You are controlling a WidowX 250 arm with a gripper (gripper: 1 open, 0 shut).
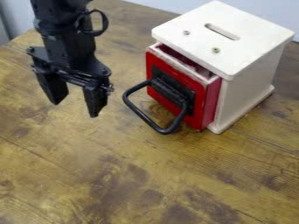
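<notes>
A white wooden box [243, 77] with a slot in its top stands at the upper right. Its red front door [204, 105] sits slightly proud of the body and carries a black loop handle [147, 120] that sticks out toward the lower left. My black gripper [75, 98] hangs left of the box, apart from the handle, its two fingers spread open with nothing between them.
The wooden tabletop [117, 184] is bare across the front and around the gripper. A pale wall [17, 13] runs along the back edge.
</notes>
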